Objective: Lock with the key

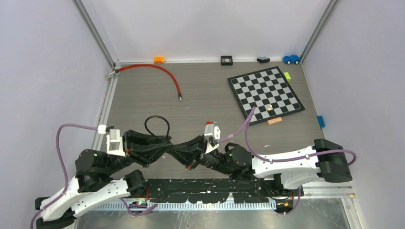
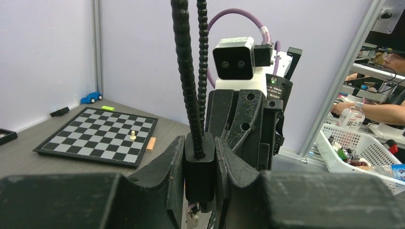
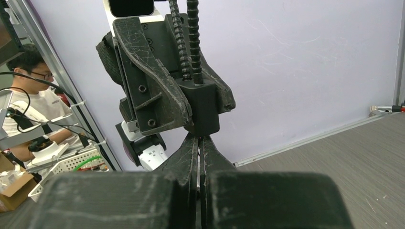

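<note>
A black cable lock (image 2: pixel 198 176), with a dark braided loop (image 1: pixel 158 117) standing up from its body, is held at front centre by my left gripper (image 1: pixel 161 148), whose fingers sit either side of the lock body. My right gripper (image 1: pixel 177 150) meets it from the right and is shut, its fingertips just below the lock body (image 3: pixel 200 107); whatever is between them is mostly hidden, likely small. In the left wrist view, small metal keys (image 2: pixel 192 217) hang below the lock.
A chessboard (image 1: pixel 265 93) with one piece lies at the back right, near a blue car (image 1: pixel 291 59) and small blocks. A red hose (image 1: pixel 162 69) lies at the back left. The middle of the table is clear.
</note>
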